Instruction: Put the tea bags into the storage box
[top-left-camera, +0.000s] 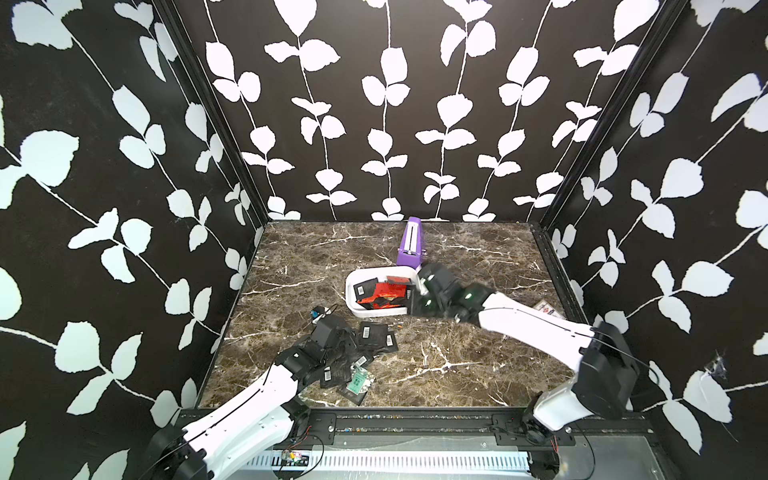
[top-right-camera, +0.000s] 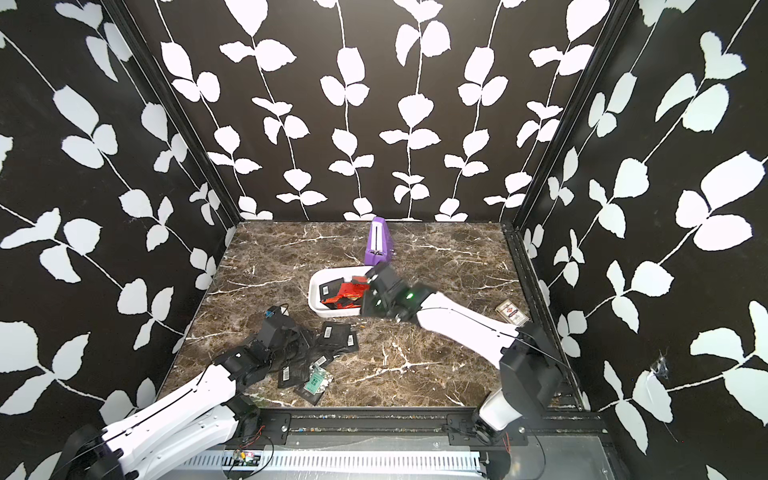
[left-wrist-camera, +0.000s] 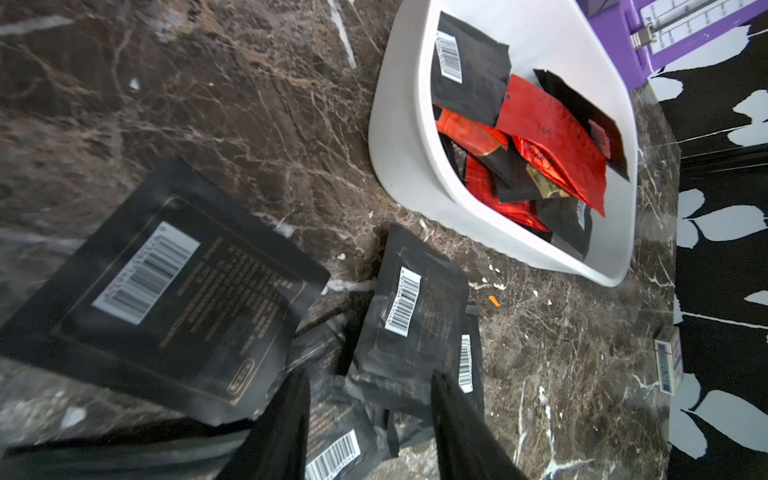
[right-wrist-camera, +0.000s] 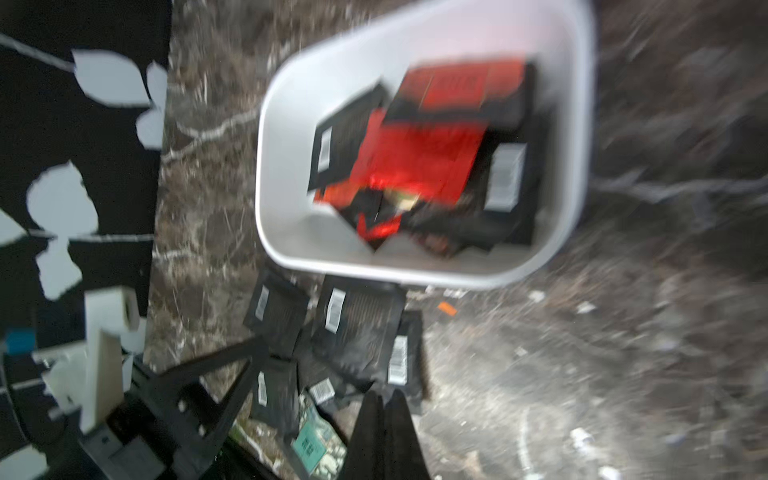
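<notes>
The white storage box (top-left-camera: 349, 297) sits mid-table with several black and red tea bags (right-wrist-camera: 424, 160) inside. In front of it, loose black tea bags (left-wrist-camera: 192, 292) lie overlapping, one with a green-and-white label (right-wrist-camera: 316, 448) near the front. Low over this pile, my left gripper is open with its fingers apart. Black bags show beyond and below the gap, none gripped. At the box's right end, my right gripper is shut, with nothing showing between its fingertips. Its arm covers part of the box's right side in both top views.
A purple object with a white scale (top-left-camera: 410, 241) stands just behind the box. Over at the right lies a small card-like pack (top-right-camera: 512, 312). Dark patterned walls enclose the table; its right front area is clear.
</notes>
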